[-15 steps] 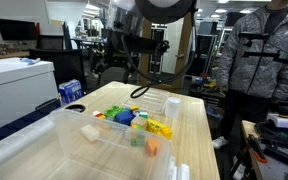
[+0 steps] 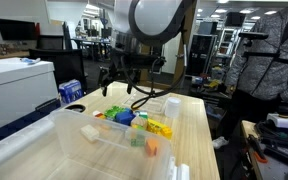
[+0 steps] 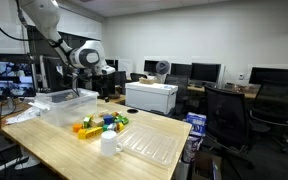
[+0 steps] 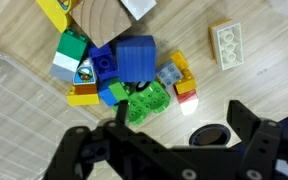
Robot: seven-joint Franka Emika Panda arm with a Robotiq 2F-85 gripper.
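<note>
My gripper stands open above the table, its two black fingers wide apart with nothing between them. In exterior view 1 the gripper (image 2: 118, 80) hangs beyond the clear bin, higher than the blocks. Below it in the wrist view lie a blue block (image 4: 136, 60), a green brick (image 4: 147, 103) and a small yellow-orange brick (image 4: 182, 72). Apart from that cluster, a white brick lies at upper right. A black round thing (image 4: 210, 135) lies near the right finger.
A clear plastic bin (image 2: 102, 150) stands beside the blocks, holding a few pieces. A white cup (image 3: 109, 143) and a clear plastic tray (image 3: 153, 144) are on the table. A white box (image 3: 151, 96) stands at the back. Bare wood surrounds the tray.
The arm has come lower and moved away from exterior view 1, slightly to the right. The gripper is nearer the table; the blocks and bin look unmoved.
</note>
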